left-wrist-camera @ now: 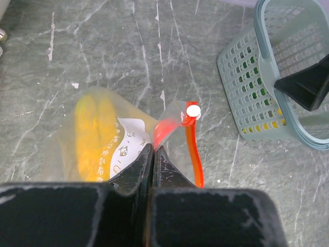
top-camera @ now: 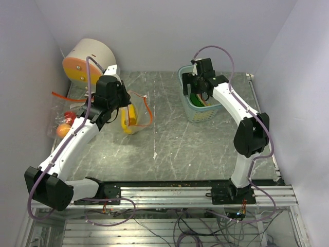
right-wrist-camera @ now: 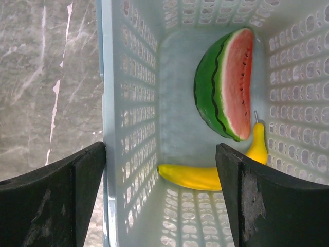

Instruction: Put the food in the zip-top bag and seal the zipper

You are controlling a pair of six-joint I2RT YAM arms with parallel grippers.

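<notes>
My left gripper is shut on the edge of the clear zip top bag [top-camera: 138, 116], next to its red zipper strip [left-wrist-camera: 193, 149] with a white slider. Inside the bag lies a yellow food item [left-wrist-camera: 95, 134], partly covered by a white printed patch. My right gripper is open at the left wall of the blue basket [top-camera: 203, 114], one finger outside the rim and the other over the inside. On the basket's floor are a watermelon slice [right-wrist-camera: 226, 85] and a curved yellow banana, its middle hidden behind the finger.
At the left, another clear bag [top-camera: 57, 116] with red and orange food lies partly behind the left arm. A white and orange drum-shaped object [top-camera: 88, 57] stands at the back left. Bare table [top-camera: 167, 149] lies between the bag and the basket.
</notes>
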